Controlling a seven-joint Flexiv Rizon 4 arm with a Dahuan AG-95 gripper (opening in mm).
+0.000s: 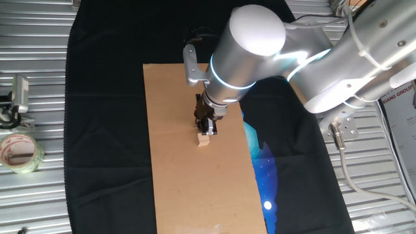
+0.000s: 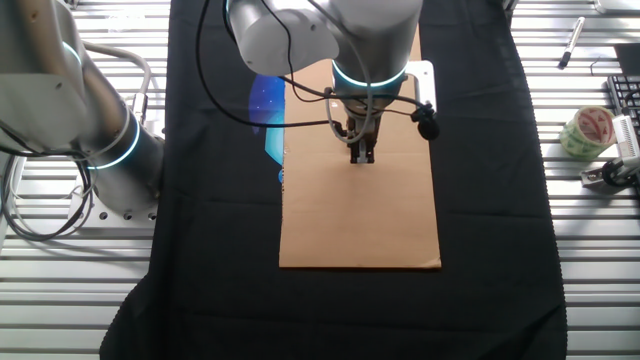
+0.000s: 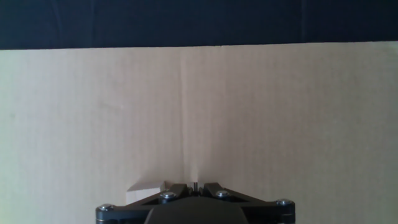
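A small pale wooden block [image 1: 203, 140] lies on the cardboard sheet [image 1: 188, 182], right by the tips of my gripper [image 1: 207, 130]. From the wrist, that block [image 3: 144, 191] shows just left of the fingers, partly covered by the left one. My gripper is shut there, its two fingertips close together with nothing seen between them. In exterior view 2 the gripper [image 2: 362, 158] points down at the cardboard, and I cannot make out the block. Whether the fingers touch the block or the cardboard is unclear.
Black cloth [image 1: 107, 130] surrounds the cardboard, which is otherwise bare. A blue printed piece [image 1: 263, 175] sticks out along its right edge. Far to the left, a tape roll [image 1: 21, 153] rests on the metal table, clear of the arm.
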